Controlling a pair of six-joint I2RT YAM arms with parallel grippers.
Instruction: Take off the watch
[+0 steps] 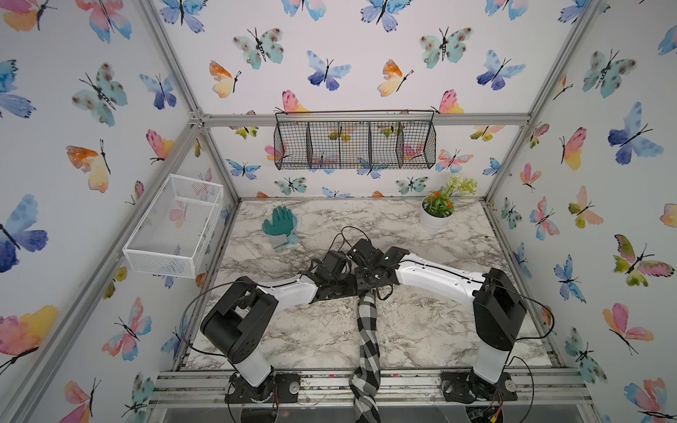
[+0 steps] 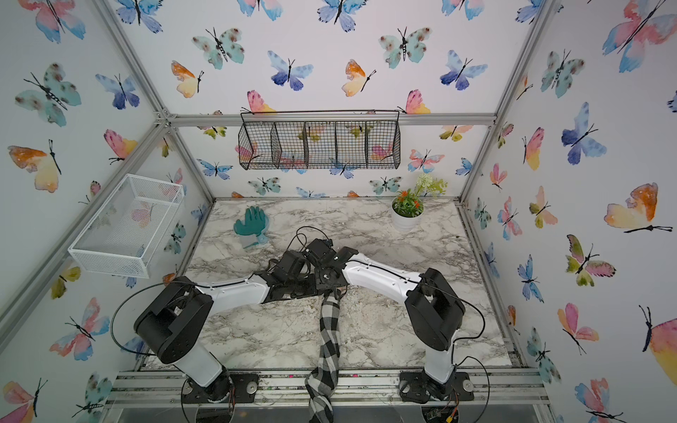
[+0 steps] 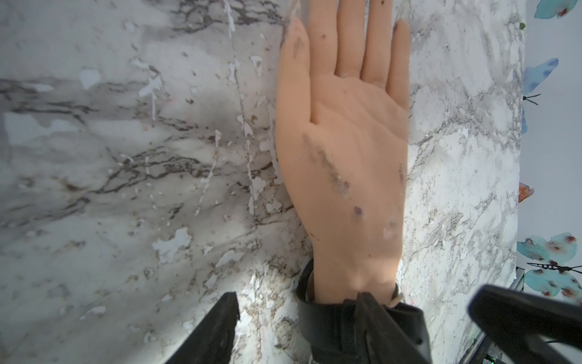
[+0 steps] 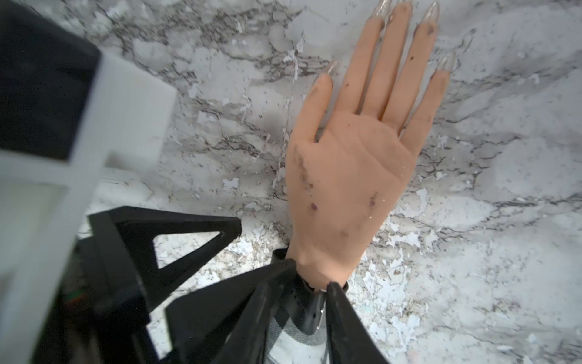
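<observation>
A black watch (image 3: 327, 324) wraps the wrist of a skin-toned model hand (image 3: 348, 182) lying palm up. One finger of my left gripper overlaps the strap; the other stands left of it. The fingers are apart, and whether they grip the strap cannot be told. In the right wrist view, the parted fingers of my right gripper reach over the wrist, with the shiny dark watch (image 4: 306, 306) showing between them. That gripper is open. Both arms hide the hand and watch in the top views.
A checked black-and-white sleeve (image 1: 368, 331) runs from the wrist to the front edge. A teal hand-shaped object (image 1: 280, 222) is at back left, a potted plant (image 1: 435, 211) at back right. The grippers crowd together at the wrist.
</observation>
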